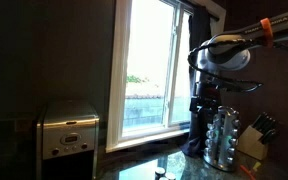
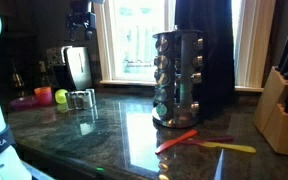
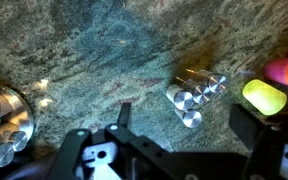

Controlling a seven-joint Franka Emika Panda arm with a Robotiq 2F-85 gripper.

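Below the wrist view's camera, my gripper is open, its two dark fingers wide apart and nothing held between them. A small cluster of silver-lidded jars [image 3: 199,93] lies on the dark counter below. In exterior view 2 the jars [image 2: 81,99] sit at the counter's left, and my gripper [image 2: 81,27] hangs well above them. The round spice rack [image 2: 177,80] stands upright, filled with several jars; its edge [image 3: 9,125] shows at the left of the wrist view. Exterior view 1 has the gripper [image 1: 206,102] in front of the dark curtain, its fingers hard to make out.
A yellow-green cup [image 3: 264,97] and a pink-red cup [image 3: 287,71] are left of the jars. Red [image 2: 177,141] and yellow [image 2: 229,147] utensils lie before the rack, near a knife block [image 2: 282,118]. A silver appliance with a small display [image 1: 70,142] stands left of the window. Mid-counter is bare.
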